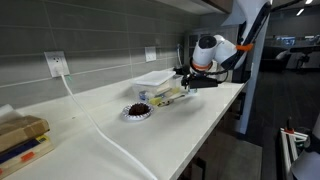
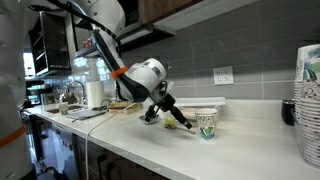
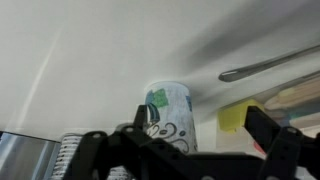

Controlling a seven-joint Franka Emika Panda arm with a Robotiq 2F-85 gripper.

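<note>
A white paper cup with a coloured pattern stands upright on the white counter. In the wrist view the same cup appears between the black fingers, its patterned side facing the camera, its lower part partly covered by the gripper. My gripper is open beside the cup, its fingers spread wide; nothing is held. From the first exterior view, the gripper is at the far end of the counter, and the cup is small and partly hidden there.
Cup stacks stand at the counter's right. A yellow item and a grey utensil lie near the cup. A plate of dark food and a white bin sit further along. The front counter is clear.
</note>
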